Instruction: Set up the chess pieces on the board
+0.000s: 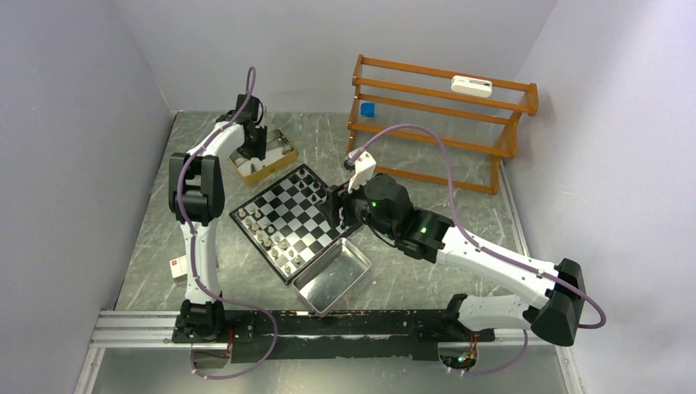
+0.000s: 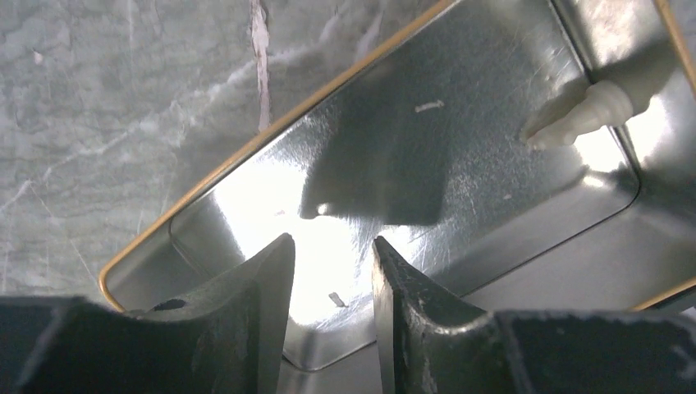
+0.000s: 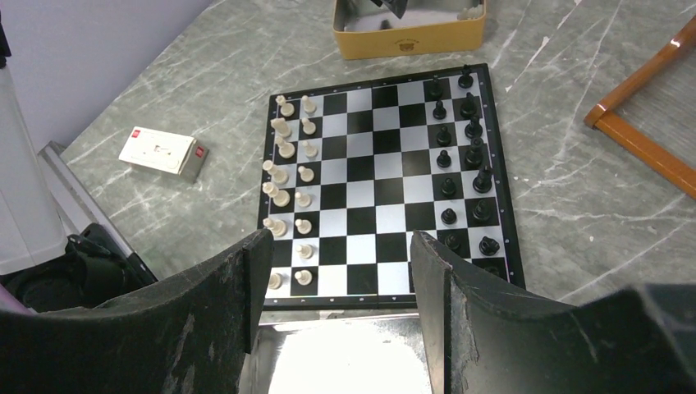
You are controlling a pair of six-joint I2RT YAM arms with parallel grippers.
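The chess board (image 3: 374, 168) carries white pieces along one side and black pieces along the opposite side. My left gripper hangs over the gold-rimmed box (image 1: 270, 167), fingers apart with nothing visible between them. A white piece (image 2: 584, 123) lies on its side at that box's right end in the left wrist view. My right gripper stands open at the board's near side, above a steel tray (image 1: 331, 276), with nothing between its fingers.
A wooden rack (image 1: 443, 107) with a blue object (image 1: 367, 109) stands at the back right. A small white box (image 3: 162, 153) lies left of the board. Bare table shows on both sides of the board.
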